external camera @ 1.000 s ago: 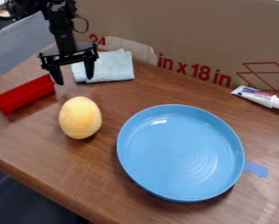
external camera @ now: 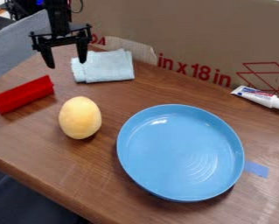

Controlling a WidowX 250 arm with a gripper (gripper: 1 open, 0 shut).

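My black gripper (external camera: 66, 52) hangs open at the top left, above and just behind a red block (external camera: 24, 94) and beside a folded light-blue cloth (external camera: 104, 66); nothing shows between its fingers. The red block lies on the wooden table at the left. A yellow oval object (external camera: 80, 118) rests in front of it, and a large blue plate (external camera: 180, 153) sits empty on the right half of the table.
A toothpaste tube (external camera: 258, 97) lies at the back right near a cardboard wall (external camera: 188, 35). A small blue tape piece (external camera: 256, 170) is beside the plate. Bare table (external camera: 83, 175) fills the front left.
My gripper has moved up and slightly left, away from the red block and the cloth. The objects on the table look unmoved.
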